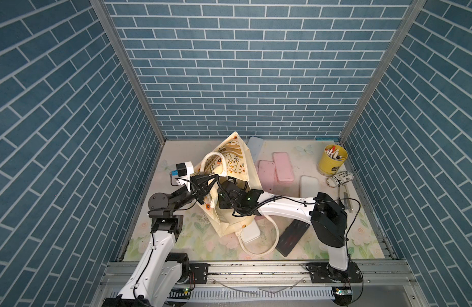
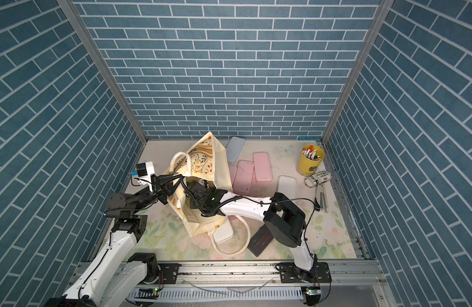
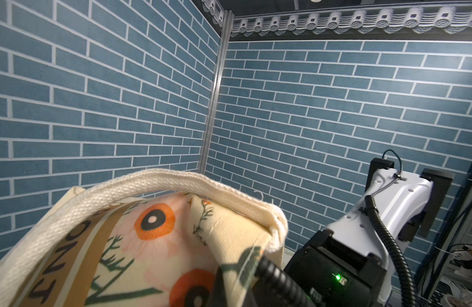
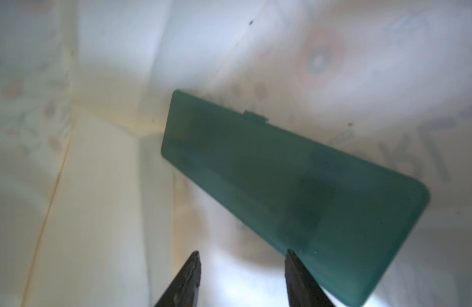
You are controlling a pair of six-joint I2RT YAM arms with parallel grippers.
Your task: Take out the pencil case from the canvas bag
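The cream canvas bag [image 1: 235, 153] with floral print lies on its side, held at its near side by my left gripper [image 1: 211, 178], whose fingers are hidden by fabric and handle in the left wrist view. My right gripper reaches inside the bag, fingers part open with nothing between them. In the right wrist view a dark green pencil case [image 4: 282, 179] lies on the bag's inside, just beyond those fingertips; the image is blurred.
Several other pencil cases, such as the pink one [image 1: 283, 166] and the black one [image 1: 292, 238], lie right of and around the bag. A yellow pen cup [image 1: 331, 164] stands at the back right.
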